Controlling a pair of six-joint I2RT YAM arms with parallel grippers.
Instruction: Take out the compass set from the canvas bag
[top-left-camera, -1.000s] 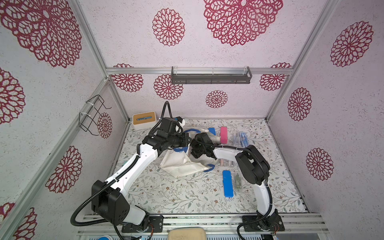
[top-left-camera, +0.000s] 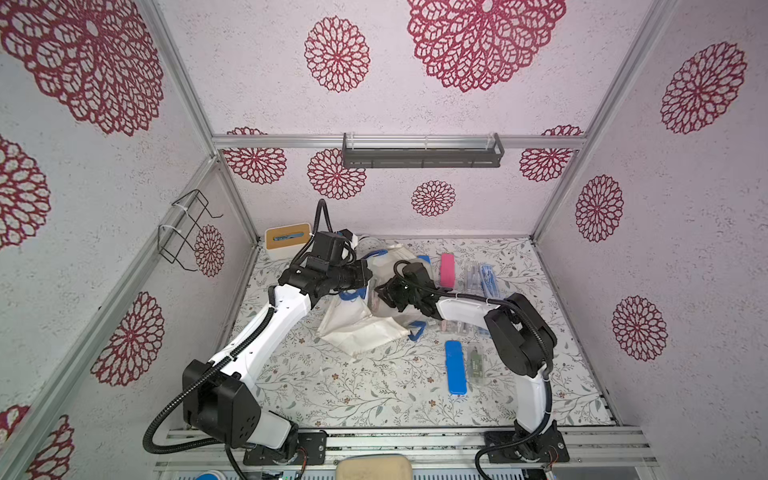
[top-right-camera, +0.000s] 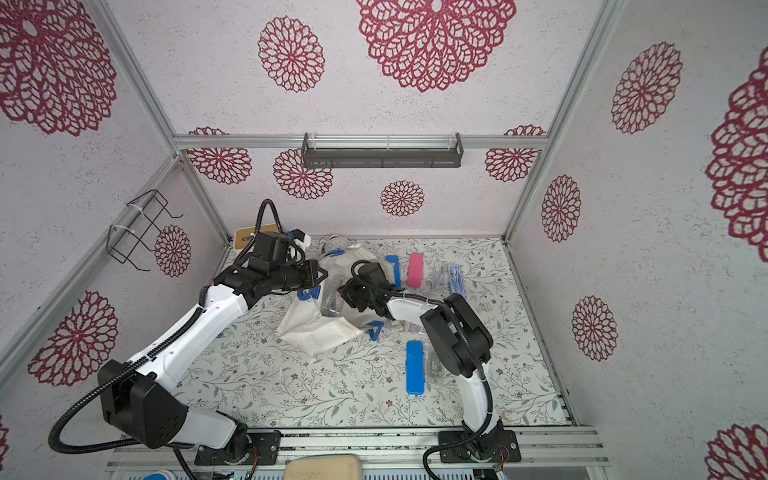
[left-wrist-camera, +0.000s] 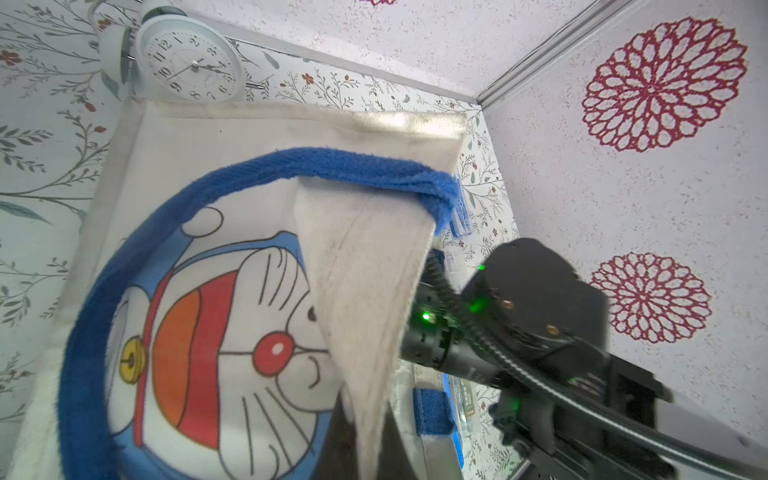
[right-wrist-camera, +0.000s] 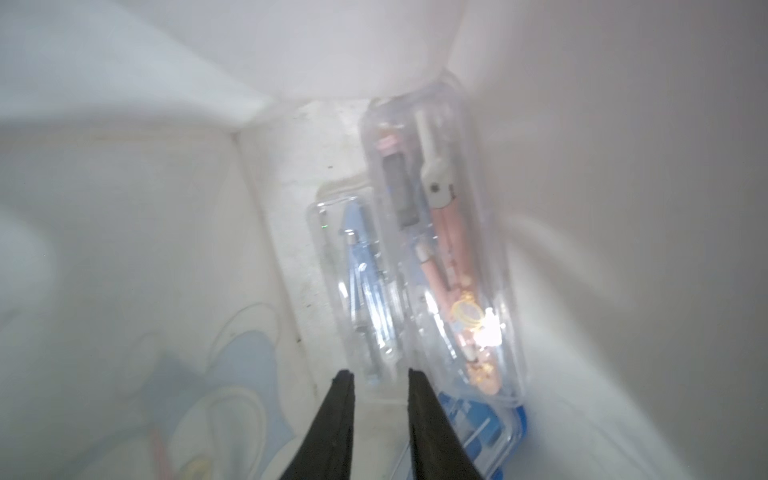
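Observation:
The white canvas bag (top-left-camera: 360, 328), with blue handles and a printed cartoon cat, lies open. In the left wrist view its folded fabric (left-wrist-camera: 360, 264) rises into my left gripper, shut on it. My right gripper points into the bag. Inside are a clear case with blue compasses (right-wrist-camera: 360, 280), a longer case with pink compasses (right-wrist-camera: 448, 240) and a blue item (right-wrist-camera: 480, 436). Whether anything is between the right fingertips is unclear.
A blue case (top-left-camera: 455, 367), a pink case (top-left-camera: 447, 270) and several clear packs lie to the right. An alarm clock (left-wrist-camera: 190, 60) and wooden-topped box (top-left-camera: 288, 240) stand behind. The front left table is clear.
My left gripper has moved slightly left with the bag's edge. My right gripper has shifted slightly up and right, its elbow moving right.

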